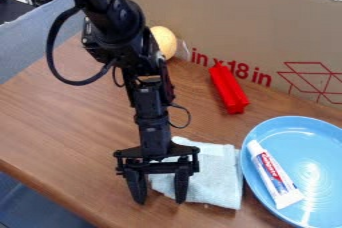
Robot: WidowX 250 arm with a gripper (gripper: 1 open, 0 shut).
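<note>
My black gripper [159, 182] points down at the left part of a folded pale cloth [215, 177] near the front of the wooden table, its two fingers apart with cloth visible between them. Whether the fingertips touch the cloth is unclear. To the right is a light blue plate [311, 147] with a white toothpaste tube [274, 174] lying on it.
A red object [229, 89] lies behind the cloth, near a cardboard box [261, 27] along the back. A round yellowish object [166, 41] is partly hidden by the arm. The table's left side [60, 122] is clear.
</note>
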